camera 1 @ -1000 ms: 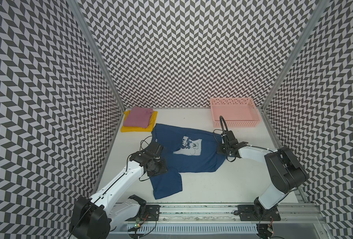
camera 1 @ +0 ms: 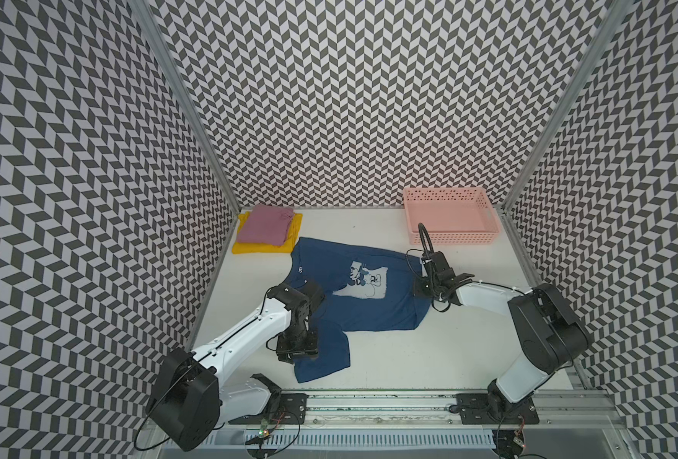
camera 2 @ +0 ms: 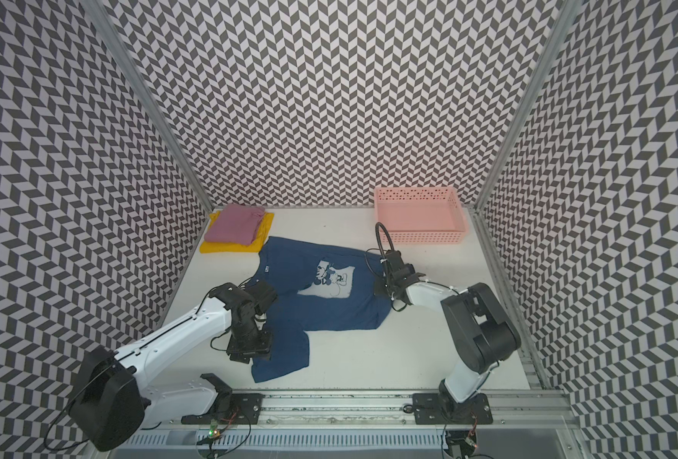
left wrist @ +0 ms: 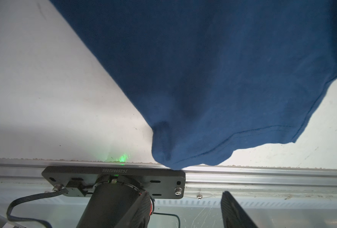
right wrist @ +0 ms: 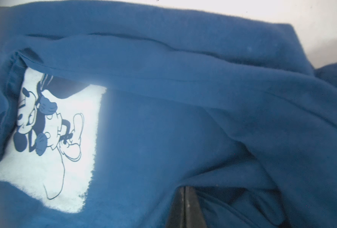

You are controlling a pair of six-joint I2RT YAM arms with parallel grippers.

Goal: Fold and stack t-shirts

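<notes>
A navy t-shirt [camera 1: 388,313] with a white cartoon print [camera 1: 363,281] lies partly folded across the table, its neck to the left. One sleeve [left wrist: 214,83] reaches down toward the front edge. Above that sleeve hangs my left gripper, its fingers wide apart and nothing between them. My right gripper is shut at the hem end of the shirt, fingertips against the navy cloth near a dark fold opening; whether a thin layer is pinched cannot be made out. A mauve folded shirt [camera 1: 266,225] rests on a yellow folded one [camera 1: 255,248] at the back left.
A pink basket [camera 1: 452,238] stands empty at the back right. Bare white table [camera 1: 400,359] shows in front of the shirt and to its right. The metal rail [left wrist: 252,176] runs along the front edge, close to the sleeve.
My left gripper has moved toward the front edge, over the sleeve. The right gripper has shifted very slightly left. The shirt looks nearly the same.
</notes>
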